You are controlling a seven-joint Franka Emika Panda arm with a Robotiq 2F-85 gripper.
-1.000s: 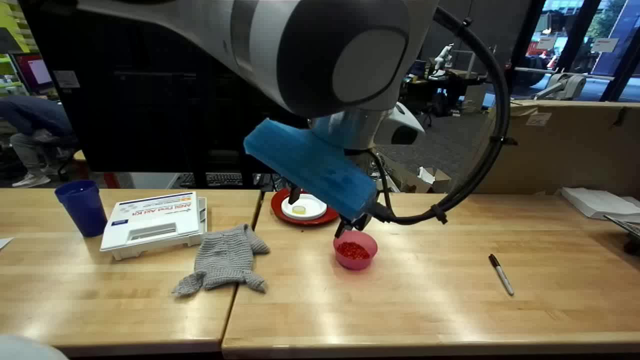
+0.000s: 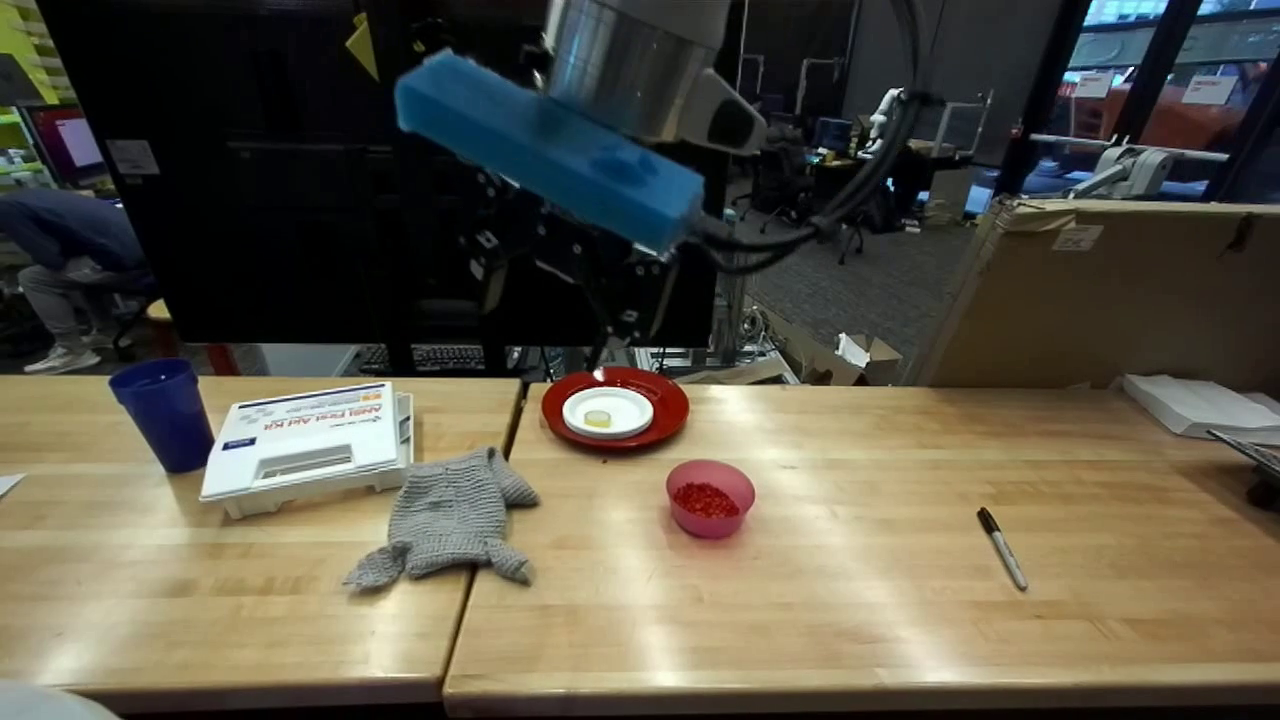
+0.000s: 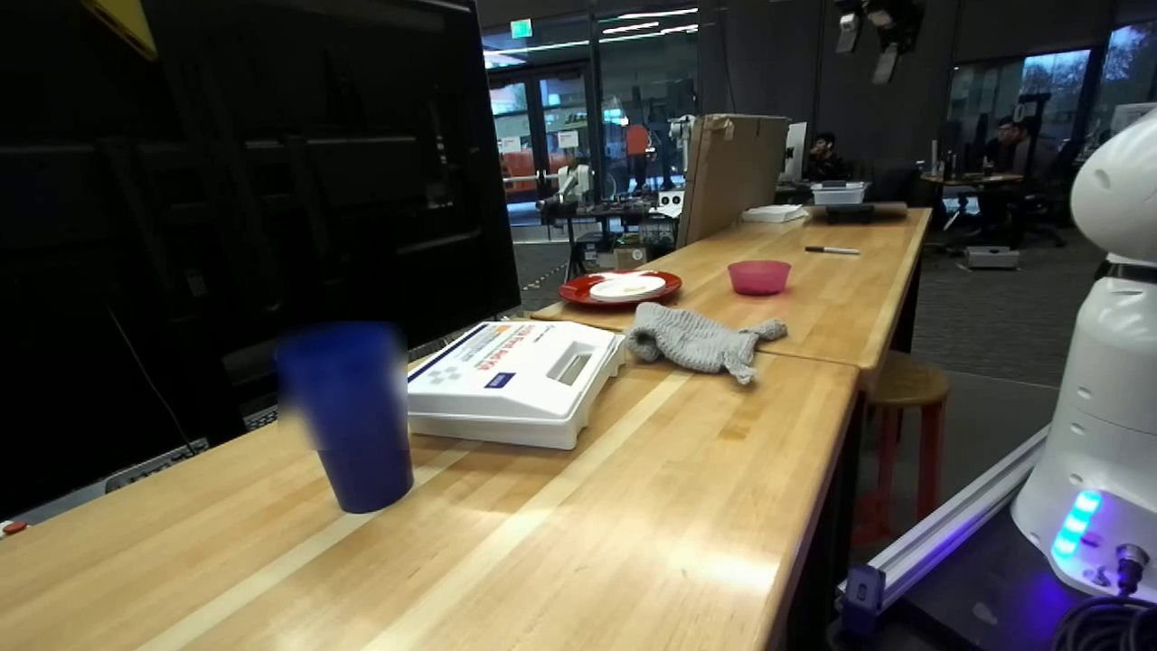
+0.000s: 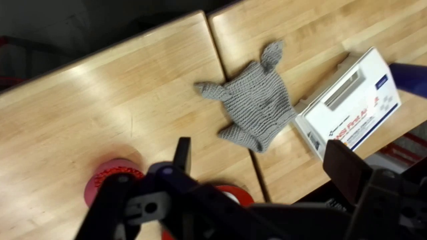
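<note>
High above the table, my gripper (image 2: 576, 300) stands open, with nothing between its fingers. Part of it shows at the top of the second exterior view. In the wrist view, the fingers (image 4: 346, 171) are spread wide apart. A grey knitted piece (image 4: 258, 104) lies across the seam between the tables. Beside it is a white first aid kit (image 2: 312, 438); a blue cup (image 2: 168, 414) stands at the far left. A pink bowl (image 2: 710, 518) holds small red pieces. Behind it, a white plate (image 2: 573, 416) sits on a red plate (image 2: 675, 416), bearing a small yellowish round thing (image 2: 597, 419).
A black-and-grey marker (image 2: 1004, 550) lies alone on the right table. Behind the tables stand a dark panel (image 2: 264, 180) and, at right, a large cardboard sheet (image 2: 1116, 300). Bare wood extends across the right table's middle and front.
The arm has risen and moved back, away from the table, slightly leftward in the first exterior view. The bowl and plates are now less covered. The objects on the table appear unmoved.
</note>
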